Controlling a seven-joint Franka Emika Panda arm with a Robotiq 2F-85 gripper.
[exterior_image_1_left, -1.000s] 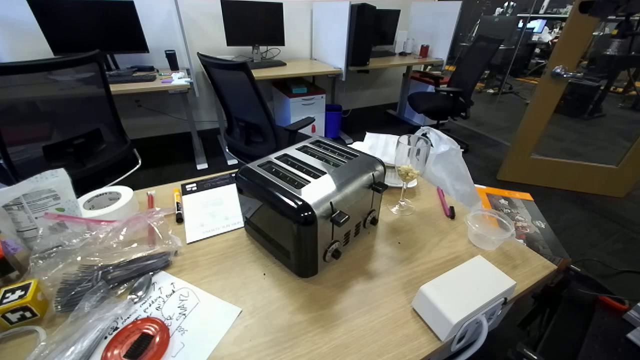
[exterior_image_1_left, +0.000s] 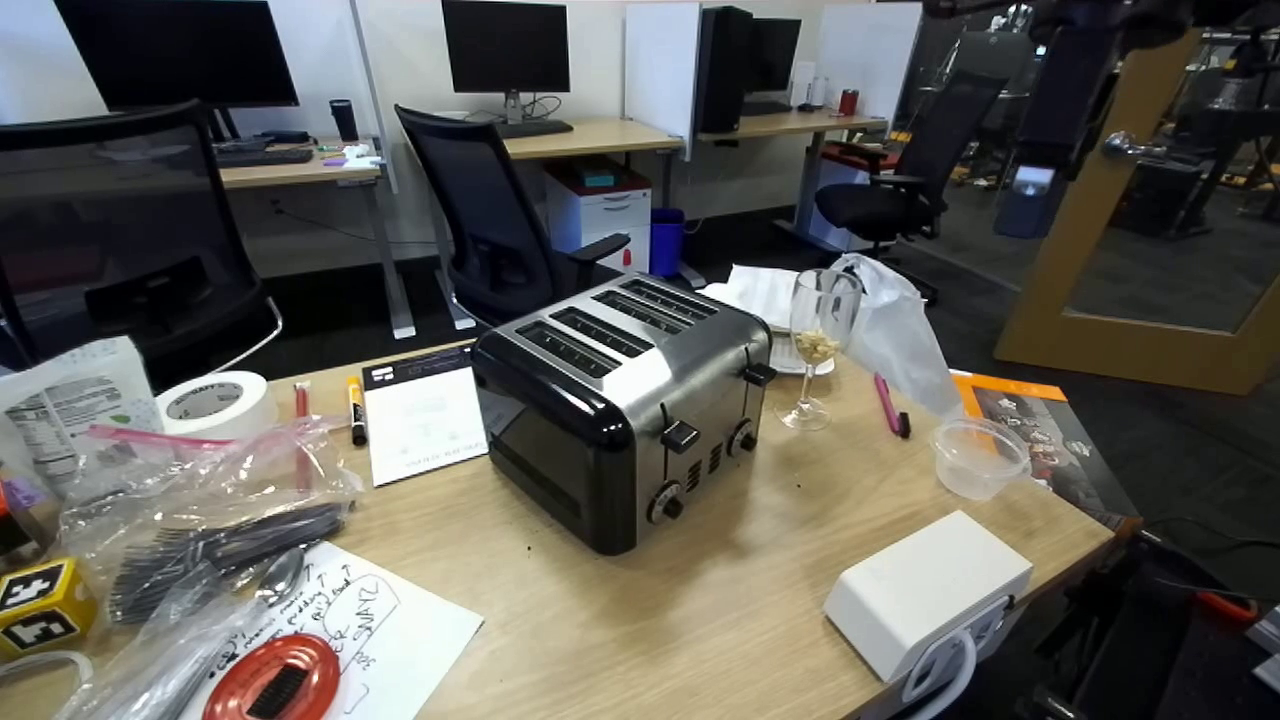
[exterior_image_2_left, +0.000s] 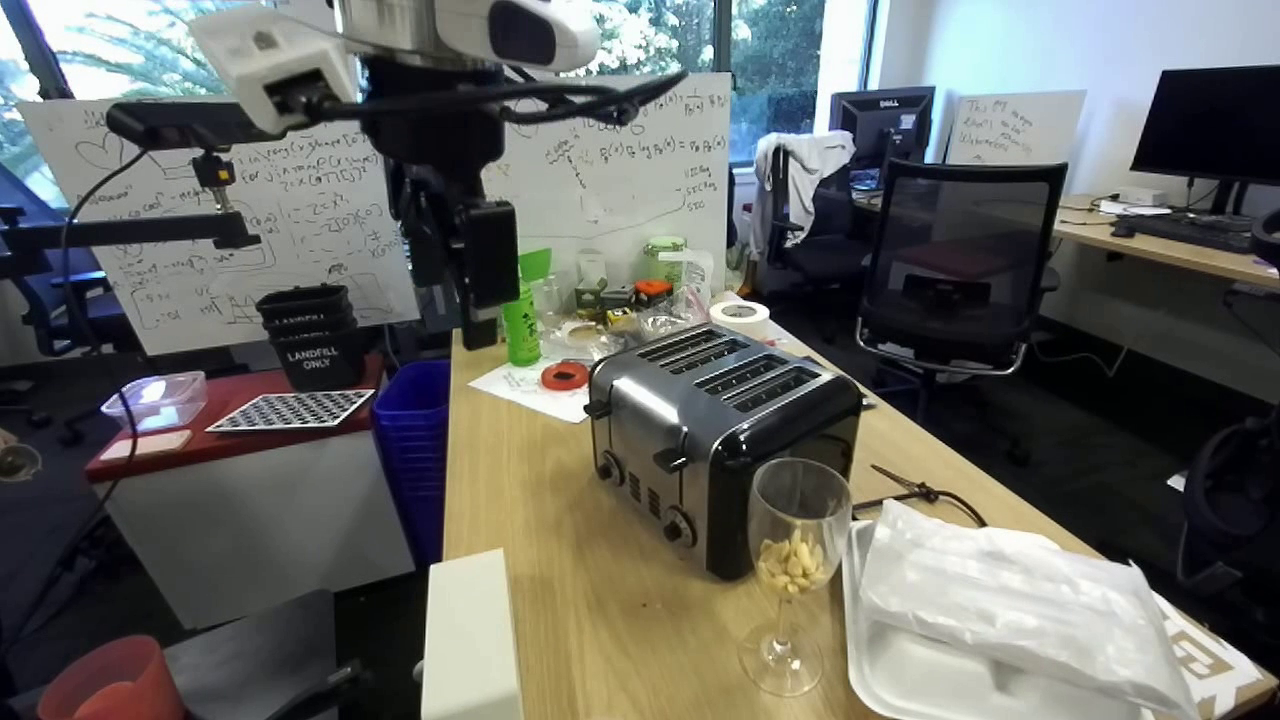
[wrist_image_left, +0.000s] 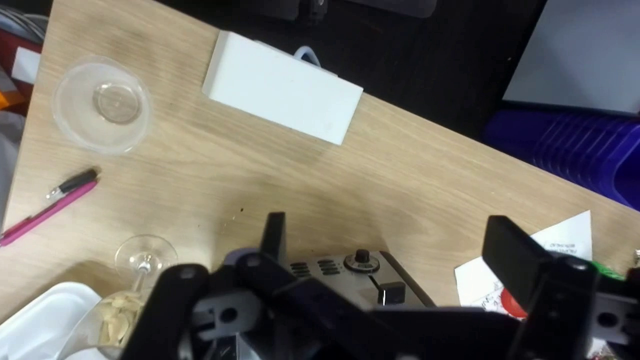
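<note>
My gripper is open, its two black fingers (wrist_image_left: 274, 235) wide apart with nothing between them. In exterior view 2 the gripper (exterior_image_2_left: 482, 270) hangs well above the table; exterior view 1 has part of it at the upper right. A silver and black four-slot toaster (exterior_image_1_left: 624, 384) stands mid-table; in the wrist view its dial side lies partly behind the gripper. Beside it a stemmed glass (exterior_image_2_left: 794, 558) stands upright, partly filled with pale pieces. A clear round plastic bowl (wrist_image_left: 103, 105) sits near the table corner, looking empty.
A white box (wrist_image_left: 285, 87) with a cable sits on the table's edge. Near the glass lie a pink pen (exterior_image_1_left: 885, 404) and a white tray (exterior_image_2_left: 924, 672) with plastic wrapping. Bags, a tape roll (exterior_image_1_left: 218, 408) and paper crowd the far end. Bare tabletop lies before the toaster.
One second ago, exterior view 1 showed only a bit of the arm at its top right corner. Now the gripper hangs lower and further left there. The tabletop objects look unmoved.
</note>
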